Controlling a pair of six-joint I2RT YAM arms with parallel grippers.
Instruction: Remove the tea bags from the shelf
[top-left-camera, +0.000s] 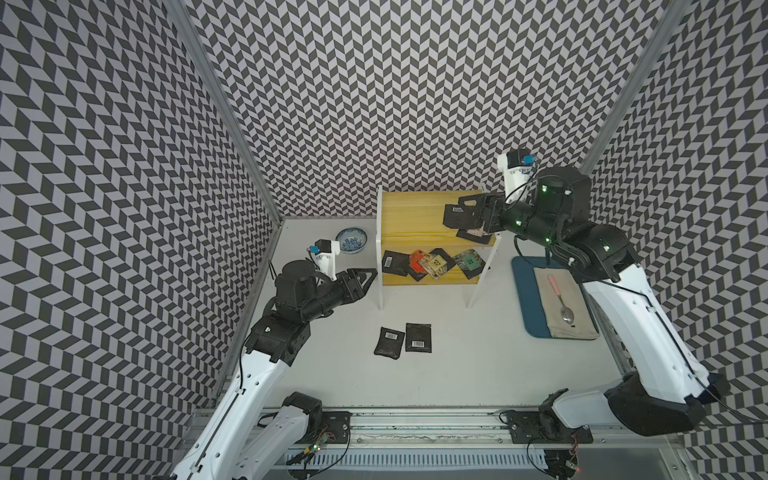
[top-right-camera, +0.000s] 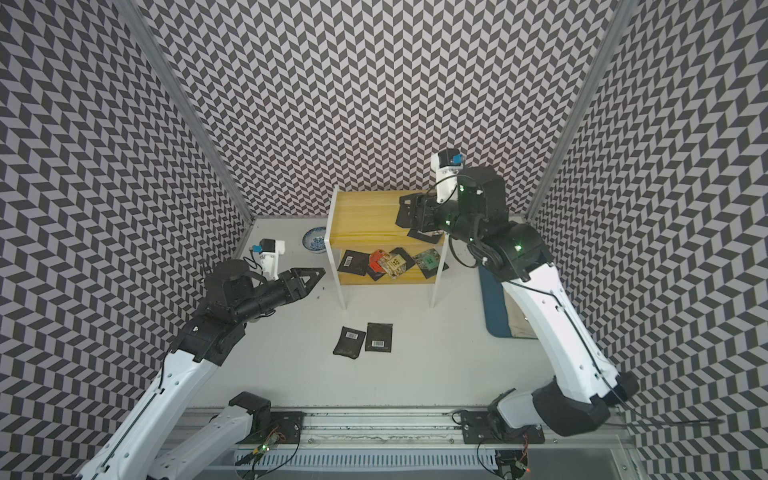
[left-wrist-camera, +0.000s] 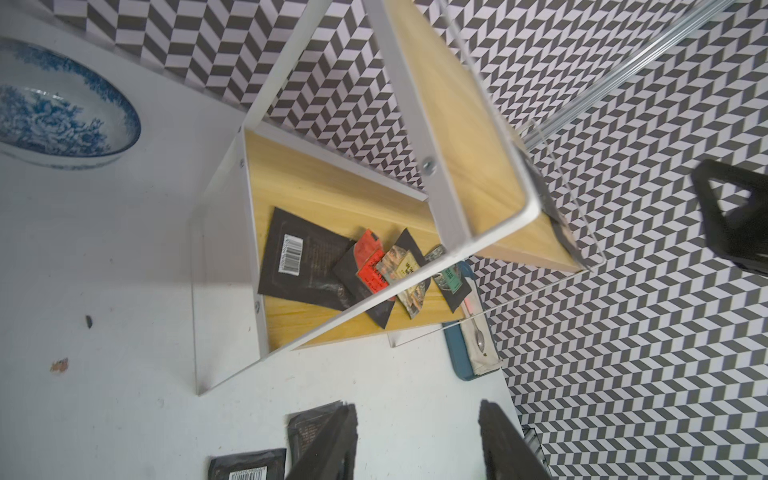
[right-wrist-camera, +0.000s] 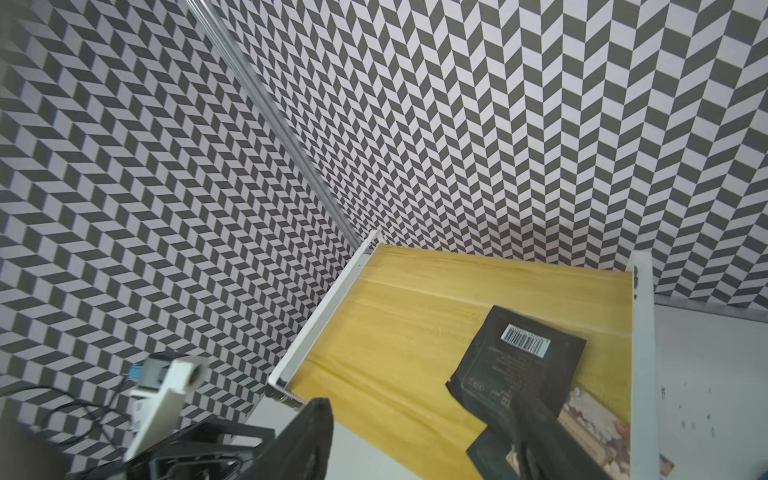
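The two-level shelf has a yellow top board (right-wrist-camera: 416, 304) and a lower board (left-wrist-camera: 304, 160). On top, a black tea bag (right-wrist-camera: 516, 360) lies over other packets at the right, with my right gripper open just above the board. The lower board holds a black bag (left-wrist-camera: 300, 256), red (left-wrist-camera: 369, 264), patterned (left-wrist-camera: 408, 280) and green (left-wrist-camera: 448, 280) packets. My left gripper is open at the shelf's left side, nothing between its fingers. Two black tea bags (top-left-camera: 389, 342) lie on the table in front of the shelf.
A blue-and-white bowl (top-left-camera: 351, 240) sits left of the shelf at the back. A blue mat (top-left-camera: 529, 296) with a cloth and spoon lies at the right. The table front (top-left-camera: 464, 376) is clear except for the two black tea bags.
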